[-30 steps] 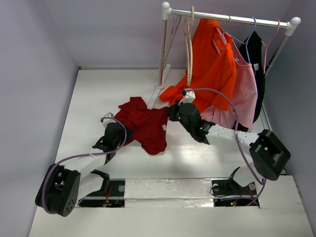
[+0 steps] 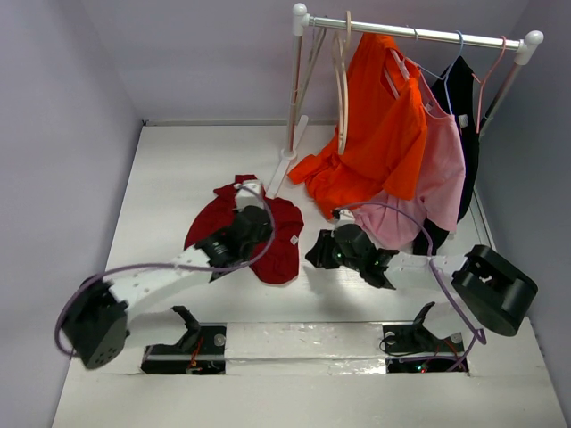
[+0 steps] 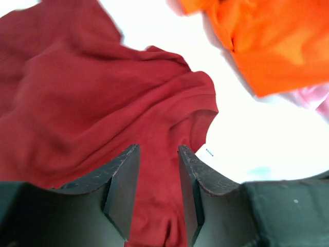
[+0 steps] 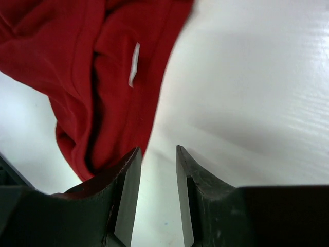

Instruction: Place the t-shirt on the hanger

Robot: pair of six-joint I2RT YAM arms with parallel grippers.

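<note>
A dark red T-shirt (image 2: 281, 254) lies rumpled on the white table, below the rack's left post. My left gripper (image 2: 257, 234) is over the shirt; in its wrist view the fingertips (image 3: 131, 153) are parted above red fabric (image 3: 87, 108). My right gripper (image 2: 317, 254) is beside the shirt's right edge; its fingertips (image 4: 134, 154) are parted, with shirt and bare table in view beyond them. Empty wooden hangers (image 2: 342, 98) hang near the rack's left end.
The rack (image 2: 419, 35) holds orange (image 2: 366, 152), pink (image 2: 442, 169) and black garments at the right, their lower parts resting on the table. Bare table lies left of the red shirt and in front of it.
My left arm has swung up and right over the shirt, blurred by motion. My right gripper has moved down, away from the shirt's upper right corner to beside its right edge.
</note>
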